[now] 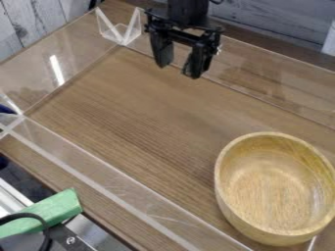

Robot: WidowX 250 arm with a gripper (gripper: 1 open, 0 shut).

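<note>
My black gripper (pixel 181 54) hangs over the back of the wooden table, top centre of the view, with its dark fingers pointing down. It is open, and nothing is between the fingers.
A large round wooden bowl (pixel 272 186) sits at the front right. A green object (pixel 35 212) and black cables lie at the bottom left. Clear plastic edging runs along the left side. The middle of the table (pixel 144 123) is clear.
</note>
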